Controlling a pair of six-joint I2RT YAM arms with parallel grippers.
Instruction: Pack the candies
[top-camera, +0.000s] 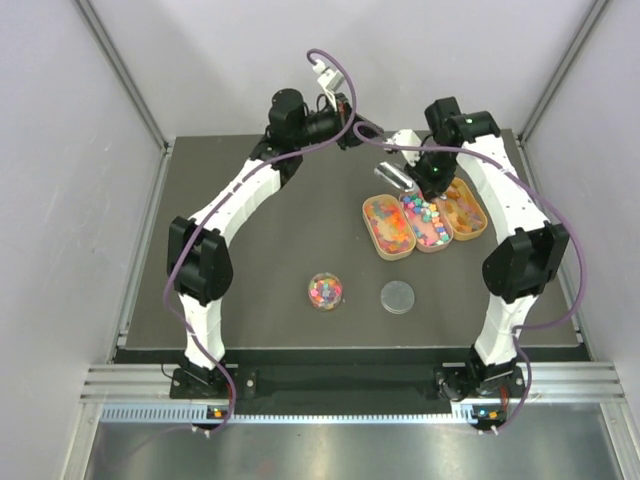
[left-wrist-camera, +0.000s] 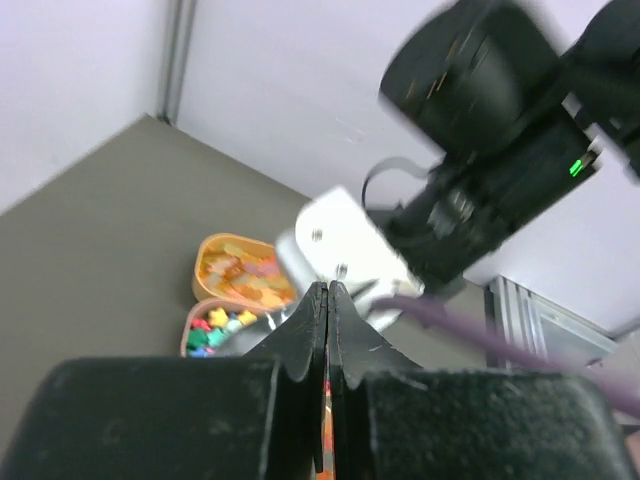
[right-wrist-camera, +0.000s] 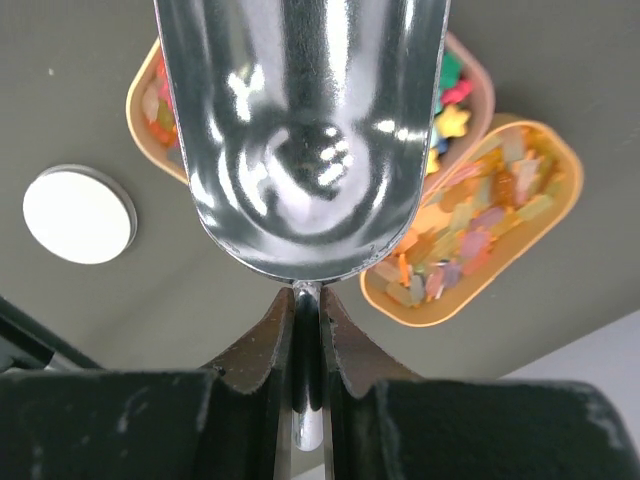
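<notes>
A shiny metal scoop (right-wrist-camera: 300, 130) extends from my right gripper, whose fingers close on its handle. No candy shows on the scoop's visible surface. In the top view, the scoop (top-camera: 395, 177) hangs by the far end of the middle pink box (top-camera: 434, 250), which holds colourful star candies. To the right is a yellow box (top-camera: 470, 237) of gummy candies, partly covered by the right arm; on the left stands an orange box (top-camera: 391, 256) of orange and pink candies. My left gripper is shut, with nothing visible between its fingers.
A clear round jar (top-camera: 325, 291) with mixed candies stands nearer the front. Its likely lid, a round disc (top-camera: 397, 298), lies to the right. Both arms come close together at the back of the table. The left side of the table (top-camera: 265, 270) is otherwise bare.
</notes>
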